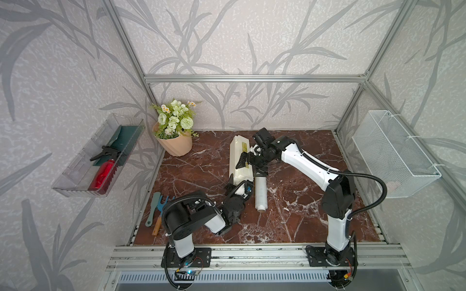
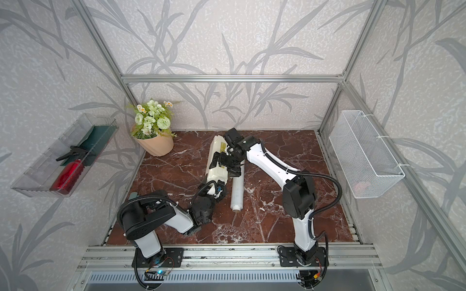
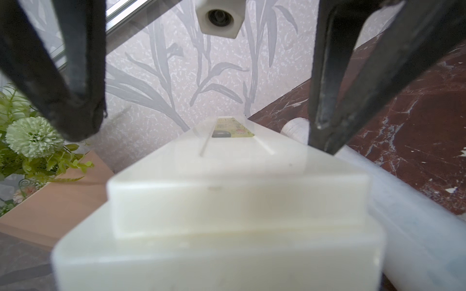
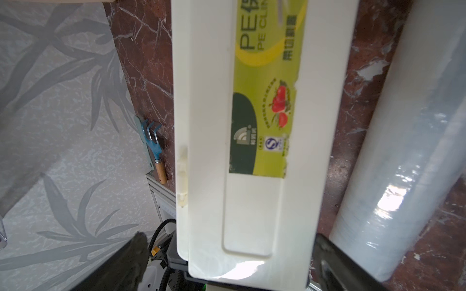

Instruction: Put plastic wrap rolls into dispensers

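A long white dispenser with a yellow-green label lies lengthwise on the dark red marbled table, its lid down in the right wrist view. Along its right side rests a wrapped plastic roll, apart from it on the tabletop. At the dispenser's near end, my left gripper is open, its fingers on either side of the white body. Over the label, my right gripper stands open too, its blurred fingers flanking the dispenser. The dispenser's inside is hidden.
A potted plant stands at the back left. Garden tools lie along the left table edge. A clear bin hangs on the left wall and a white wire basket on the right. The table's right side is mostly clear beneath my right arm.
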